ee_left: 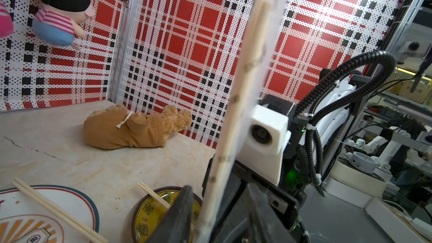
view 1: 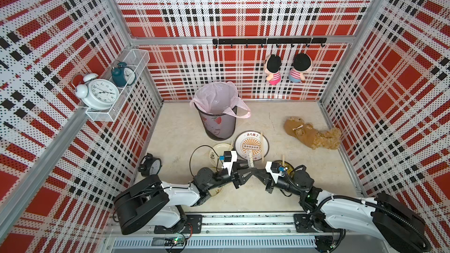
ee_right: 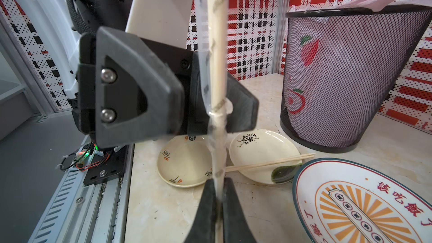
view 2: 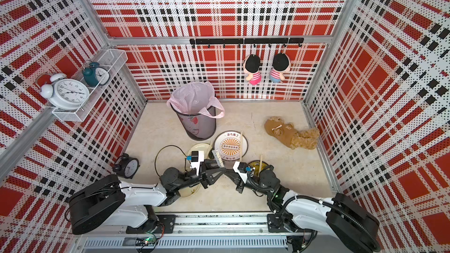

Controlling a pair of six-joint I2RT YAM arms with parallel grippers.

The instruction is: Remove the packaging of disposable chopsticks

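Observation:
A pair of wooden chopsticks in a clear wrapper stands nearly upright between my two grippers. In the right wrist view my right gripper is shut on the lower part of the wrapped chopsticks. My left gripper is partly open, its blurred fingers apart on either side of the stick. From above, the left gripper and right gripper almost meet over the table, with the pale package rising between them. Whether the wrapper touches the left fingers cannot be told.
Behind the grippers lies a patterned plate with chopsticks on its rim. A lined wire bin stands at the back left. Two cream dishes and a yellow dish are close by; a brown plush toy lies right.

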